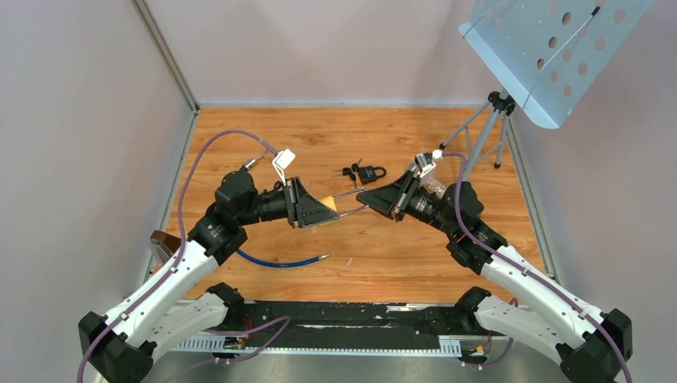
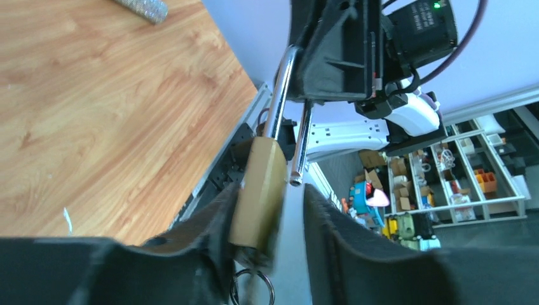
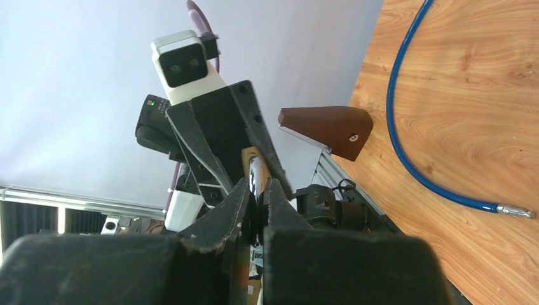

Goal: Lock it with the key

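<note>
A brass padlock body (image 2: 260, 184) stands between the fingers of my left gripper (image 1: 336, 210); in the left wrist view a gap shows between it and the right-hand finger (image 2: 321, 232), so the fingers are open. Its long steel shackle (image 2: 278, 95) is drawn out, one leg running into the body and the other leg's end free beside it. My right gripper (image 1: 363, 199) is shut on the shackle's bend, also visible in the right wrist view. Below the body hangs a key ring (image 2: 236, 286); the key itself is hidden.
A black padlock (image 1: 371, 174) and several keys (image 1: 350, 172) lie behind the grippers. A blue cable (image 1: 279, 264) rests on the table to the front left. At the back right stands a tripod (image 1: 488, 132). The front middle of the table is mostly bare.
</note>
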